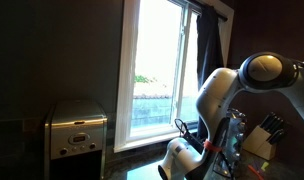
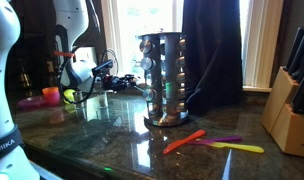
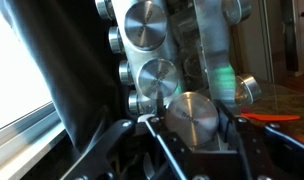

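Observation:
A tall rotating spice rack [image 2: 165,75] full of silver-lidded jars stands on the dark counter. My gripper is at its side, shut on a jar whose round silver lid [image 3: 192,118] faces the wrist camera. One finger [image 3: 158,128] lies on each side of that lid. The jar's body is hidden behind the lid, so I cannot tell how far it sits in the rack. Other lids, such as the upper one [image 3: 146,25] and the middle one [image 3: 157,77], show in the rack beyond.
Red, purple and yellow utensils, among them a red one [image 2: 185,141], lie in front of the rack. A knife block [image 2: 290,110] stands to its right. A dark curtain [image 2: 214,45] hangs close behind. A coffee maker [image 1: 76,140] is far left.

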